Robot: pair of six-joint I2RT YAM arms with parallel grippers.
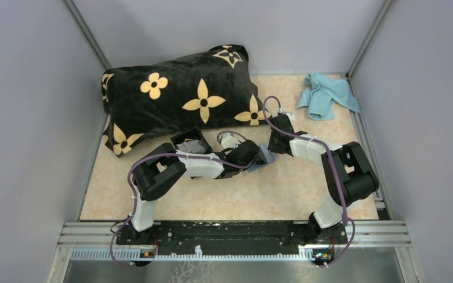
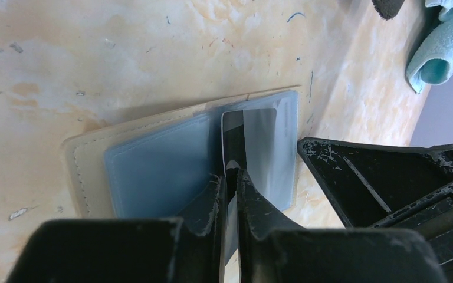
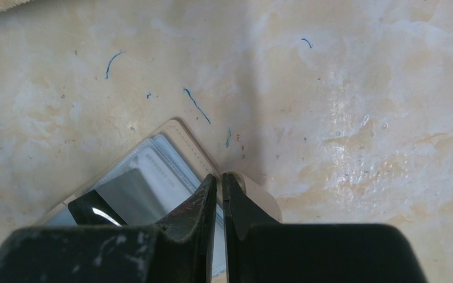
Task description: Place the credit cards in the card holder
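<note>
The card holder [image 2: 147, 171], with beige stitched covers and bluish clear pockets, lies open on the table between my arms. A black card lies partly in its pocket at the right end; my left gripper is closed on the card's near edge. From the right wrist view, the same card [image 3: 133, 191] shows near the holder's end. My right gripper has its fingertips nearly together at the holder's beige edge [image 3: 191, 147], seemingly pinching it. How deep the card sits is hidden by the left fingers.
Left of the holder, a black box [image 1: 183, 138] with cards inside stands partly under the left arm. A dark patterned pillow [image 1: 177, 94] fills the back left, a blue cloth [image 1: 324, 97] the back right. The front table middle is clear.
</note>
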